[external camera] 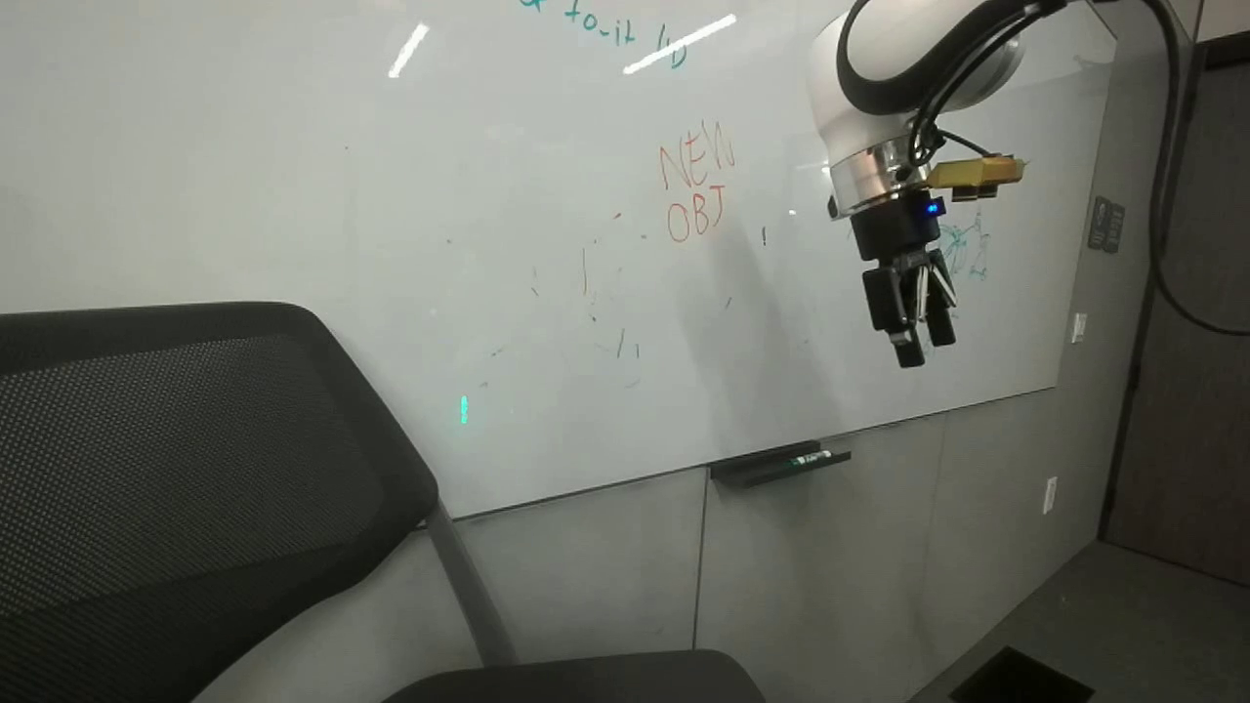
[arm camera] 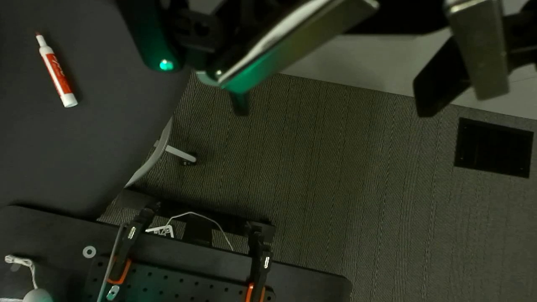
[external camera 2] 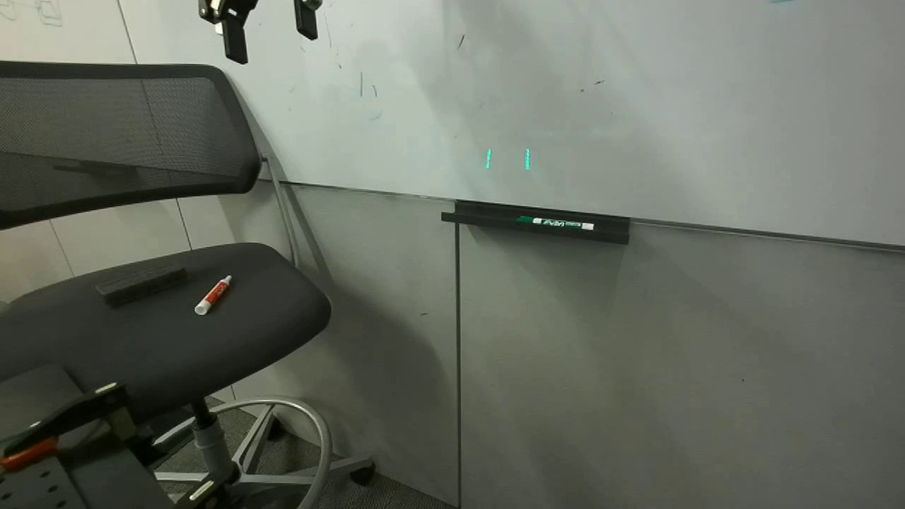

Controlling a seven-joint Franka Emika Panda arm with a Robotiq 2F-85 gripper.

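High in front of the whiteboard (external camera: 516,176), my gripper (external camera: 926,342) points downward. Its two fingertips stand well apart in exterior view 2, so the gripper (external camera 2: 271,47) is open with nothing between them. On the chair seat (external camera 2: 161,356) lies a red and white marker (external camera 2: 213,295), and to its left a dark eraser (external camera 2: 143,285). The wrist view shows the same marker (arm camera: 57,73) off to the left of the open gripper. A green and white marker (external camera 2: 556,223) rests on the black tray (external camera 2: 543,233) under the board.
The mesh chair back (external camera: 199,434) rises at the left of exterior view 1. Below the wrist camera, a dark table (arm camera: 302,279) carries orange-handled clamps (arm camera: 257,274). Bare carpet (arm camera: 312,186) lies between my fingers, with a dark floor panel (arm camera: 493,147) at the right.
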